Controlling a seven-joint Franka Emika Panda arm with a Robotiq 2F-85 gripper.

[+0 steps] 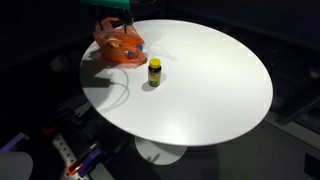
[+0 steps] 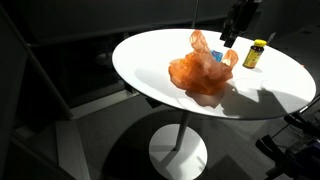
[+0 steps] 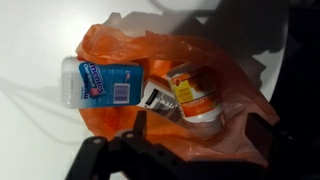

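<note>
An orange plastic bag [image 1: 120,45] lies open near the table's edge. Inside its mouth, the wrist view shows a blue-labelled white bottle [image 3: 103,84] at the left, a small container with a white label [image 3: 160,101], and a white-capped bottle with an orange and yellow label [image 3: 195,92]. My gripper is open over the bag, its fingers spread to either side of the orange-labelled bottle, nothing held. How far above the bottles it stands is hard to tell. A dark bottle with a yellow cap [image 1: 154,73] stands upright outside the bag.
The round white table [image 1: 215,80] is mostly bare, with wide free room away from the bag. The yellow-capped bottle [image 2: 254,53] is the one upright object on the open tabletop. Dark floor surrounds the table.
</note>
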